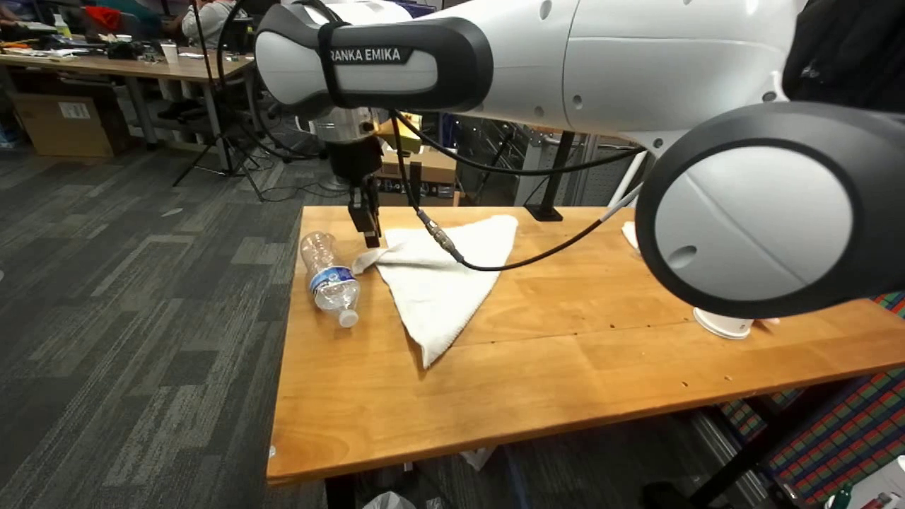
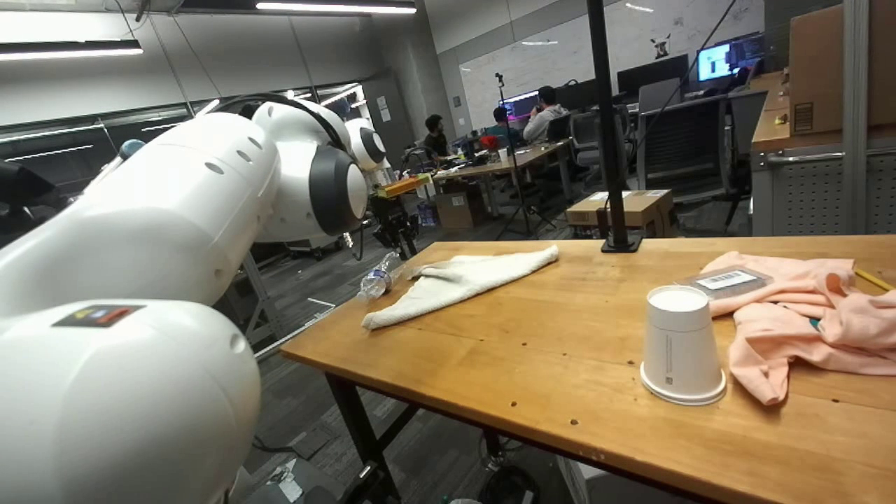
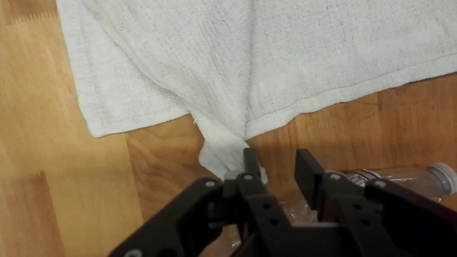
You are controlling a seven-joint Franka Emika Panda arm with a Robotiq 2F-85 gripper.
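Observation:
A white cloth [image 1: 458, 271] lies on the wooden table, folded over on itself, with one narrow corner drawn out toward a clear plastic bottle [image 1: 333, 276]. In the wrist view that corner of the cloth [image 3: 220, 150] reaches up to my left finger. My gripper is part open, its two fingers apart with bare table showing between the tips. The bottle [image 3: 411, 177] lies on its side beneath and beside the right finger, partly covered by the gripper. From outside, the gripper [image 1: 371, 242] hangs just above the cloth's edge, close to the bottle.
On one end of the table stand an upside-down white cup [image 2: 682, 344] and a heap of pink cloth [image 2: 806, 319] with a clear flat case [image 2: 729, 281] on it. A black post [image 2: 617, 168] rises at the table's edge. The middle of the table [image 2: 537, 336] is clear.

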